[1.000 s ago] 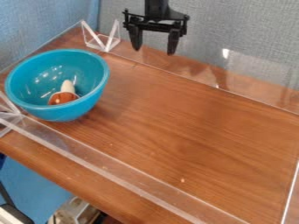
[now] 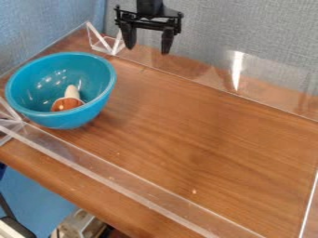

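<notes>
My black gripper [image 2: 148,34] hangs high above the back of the table, near the grey wall, with its two fingers spread open and nothing between them. A turquoise bowl [image 2: 92,79] rests at the left of the wooden table. Inside it lies a small object [image 2: 67,103] with an orange, rounded end and a pale, narrower part pointing up; I cannot tell exactly what it is.
Clear low panels edge the table, with white corner braces [image 2: 104,41] at the back left and more at the left. The middle and right of the tabletop are clear. A blue surface shows below the table at bottom left.
My gripper has moved left along the back of the table over the last second, staying high. The bowl and the object inside it look unchanged.
</notes>
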